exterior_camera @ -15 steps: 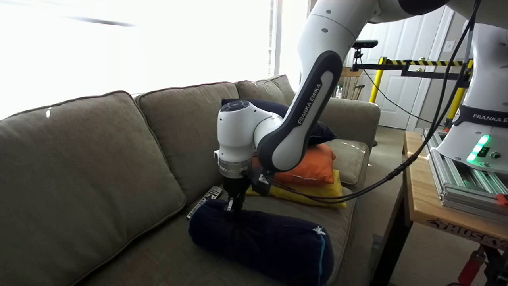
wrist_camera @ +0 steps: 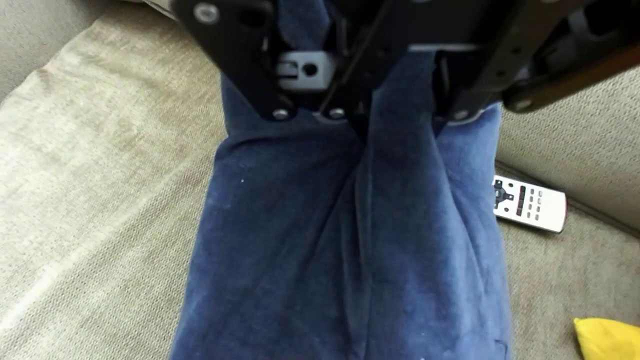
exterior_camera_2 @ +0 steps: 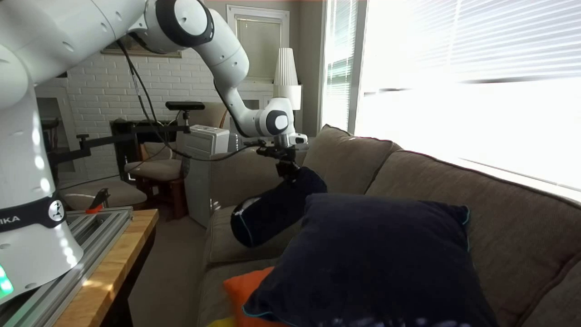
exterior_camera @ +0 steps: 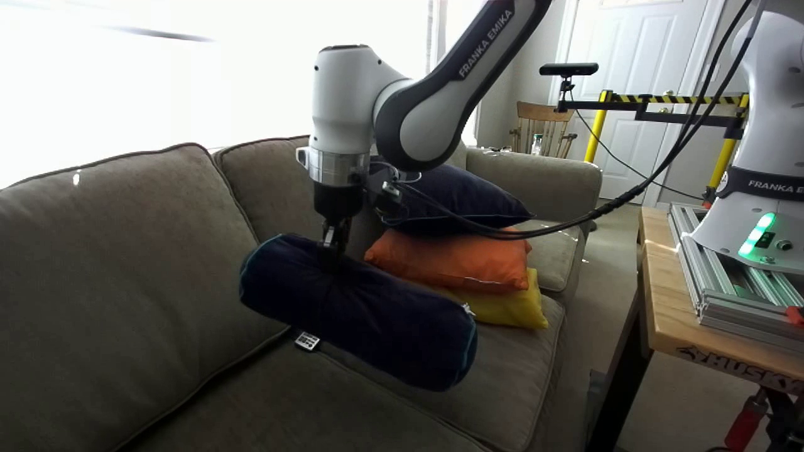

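A dark navy bolster pillow point(exterior_camera: 377, 316) hangs tilted above the sofa seat, its near right end lower than its left end. My gripper point(exterior_camera: 330, 260) is shut on a fold of its cover, left of the middle. In the wrist view the blue fabric of the bolster point(wrist_camera: 408, 216) bunches up between the fingers; the tips themselves are hidden in the cloth. From exterior view 2, the bolster point(exterior_camera_2: 272, 212) appears beyond the stacked cushions, with the gripper point(exterior_camera_2: 288, 171) at its upper end.
A white remote point(wrist_camera: 531, 205) lies on the seat by the backrest. Toward the far end are stacked a yellow cushion point(exterior_camera: 512, 307), an orange cushion point(exterior_camera: 460, 260) and a navy square cushion point(exterior_camera_2: 376, 261). The wooden bench point(exterior_camera: 678, 309) stands across a floor gap. The near seat is clear.
Gripper and bolster have risen off the seat and shifted left in exterior view 1, and the bolster now hangs tilted. More of the orange cushion shows, while the remote is partly covered.
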